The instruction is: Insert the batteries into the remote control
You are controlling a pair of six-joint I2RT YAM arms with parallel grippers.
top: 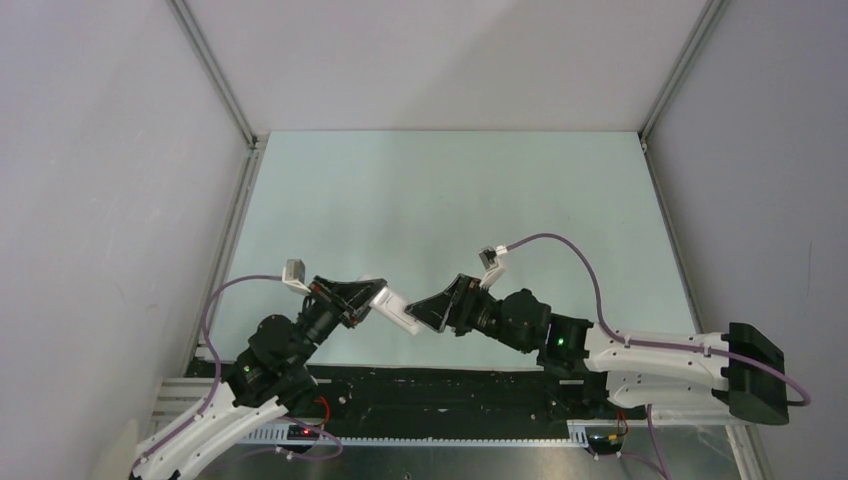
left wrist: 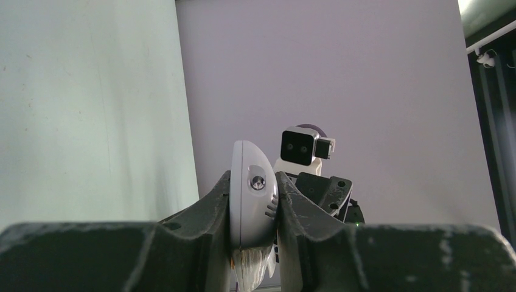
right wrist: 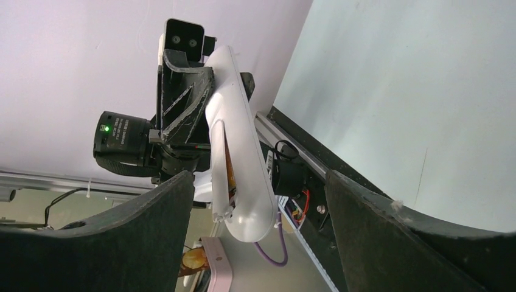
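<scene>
My left gripper [top: 376, 292] is shut on the white remote control [top: 397, 308], which it holds up off the table with one end sticking out toward the right arm. In the right wrist view the remote [right wrist: 243, 146] stands tilted, with a narrow opening along its side where something orange-brown shows; a light strip of its casing stands apart there. From the left wrist view the remote [left wrist: 248, 201] is seen end-on, pinched between the dark fingers. My right gripper is open, its fingers on either side of the remote's lower end. No loose batteries can be made out.
The pale table [top: 450, 190] is bare behind both arms. Along its front edge runs a dark strip [top: 440, 400]. Purple cables [top: 590, 260] loop over the arms. Walls close in the table at left, right and back.
</scene>
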